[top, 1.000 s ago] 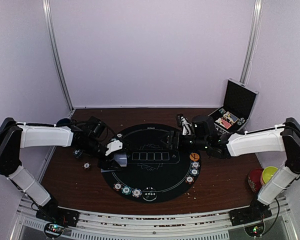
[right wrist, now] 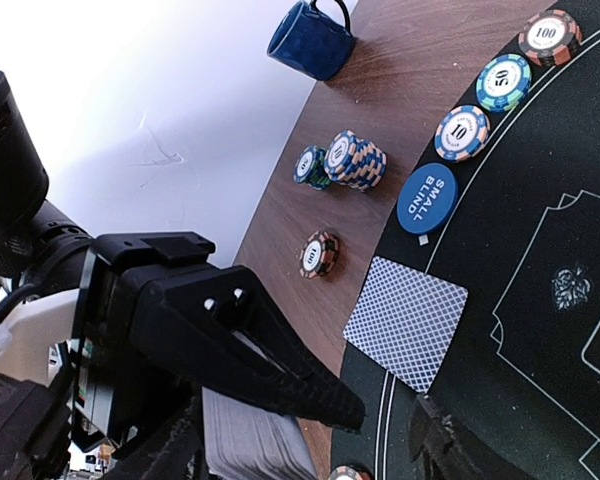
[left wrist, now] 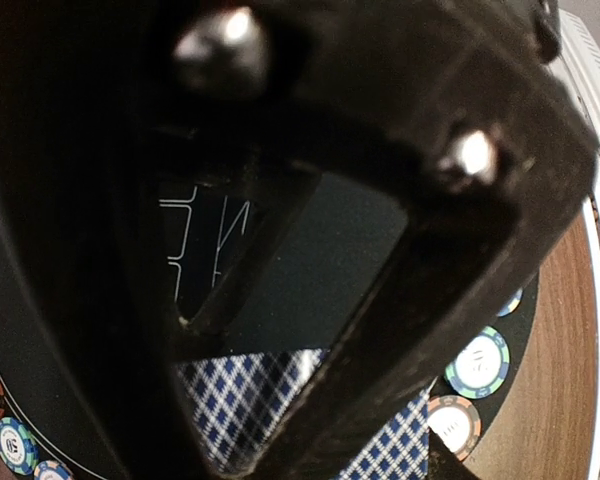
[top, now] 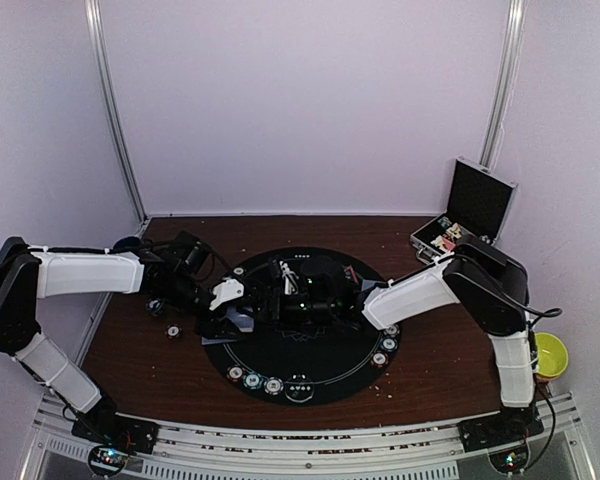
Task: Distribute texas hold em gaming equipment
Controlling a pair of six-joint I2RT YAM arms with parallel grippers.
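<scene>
My left gripper (top: 223,312) is shut on blue-backed playing cards (left wrist: 245,405) over the left part of the black mat (top: 310,370). In the right wrist view the deck's edge (right wrist: 255,440) hangs below its black fingers. My right gripper is at the mat's centre, close to the left one; its fingertips show at the bottom of its own view, partly hidden, apparently apart. A card (right wrist: 405,320) lies face down on the mat near the blue small blind disc (right wrist: 427,200). Chips (right wrist: 503,82) line the mat's edge.
Chip stacks (right wrist: 355,160) and a mug (right wrist: 310,38) stand left of the mat. An open case (top: 445,235) is at the back right, a yellow bowl (top: 550,355) at the right. The front table strip is clear.
My right arm has swung left from the mat's right side to its centre, beside the left gripper. The left arm has barely moved.
</scene>
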